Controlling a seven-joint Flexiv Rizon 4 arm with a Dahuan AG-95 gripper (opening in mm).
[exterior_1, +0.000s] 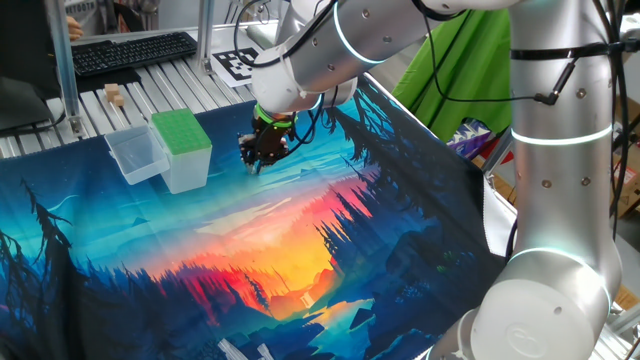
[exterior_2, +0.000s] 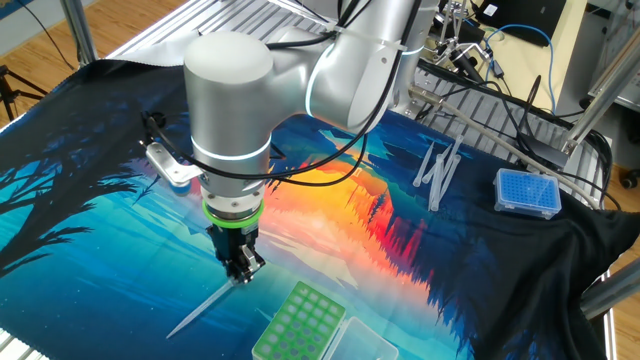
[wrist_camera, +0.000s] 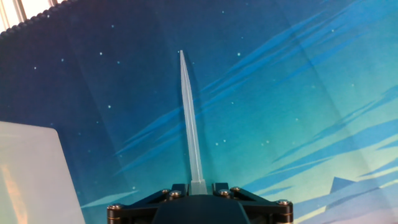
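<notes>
A thin, clear, tapered plastic tube (wrist_camera: 190, 121) reaches out from between the fingers of my gripper, its narrow tip pointing away. In exterior view 2 the same tube (exterior_2: 200, 309) slants low over the mat, its wide end at my gripper (exterior_2: 243, 272). The fingertips flank that wide end closely; whether they press on it cannot be made out. In exterior view 1 my gripper (exterior_1: 262, 155) is low over the mat, right of a box with a green perforated top (exterior_1: 182, 133). An open clear lid (exterior_1: 138, 154) hangs at the box's left side.
Several similar clear tubes (exterior_2: 437, 178) lie loose on the mat's far side, near a blue rack box (exterior_2: 527, 192). Small wooden blocks (exterior_1: 114, 95) and a keyboard (exterior_1: 135, 54) sit beyond the mat. The mat's sunset-coloured middle (exterior_1: 262, 255) is clear.
</notes>
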